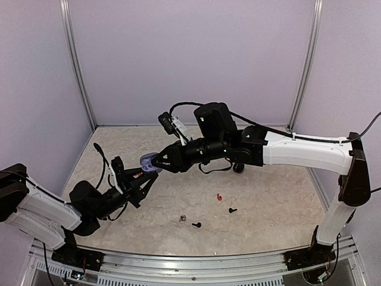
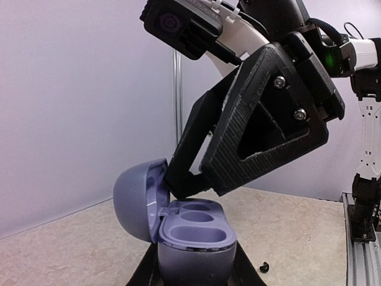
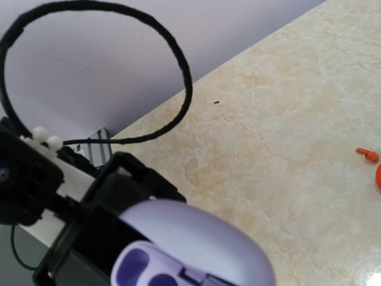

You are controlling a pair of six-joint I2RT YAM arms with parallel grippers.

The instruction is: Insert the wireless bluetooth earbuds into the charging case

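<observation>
The lavender charging case is held upright by my left gripper, its lid raised and both wells visible in the left wrist view. My right gripper is at the lid's inner side, just above the wells; its fingers look slightly apart, and I cannot tell whether anything is between them. In the right wrist view the case appears at the bottom, over black gripper parts. Small earbuds lie on the table: a black one, another black one and a red one.
A small shiny item lies near the front black earbud. A dark round object sits behind the right arm. The table is otherwise mostly clear.
</observation>
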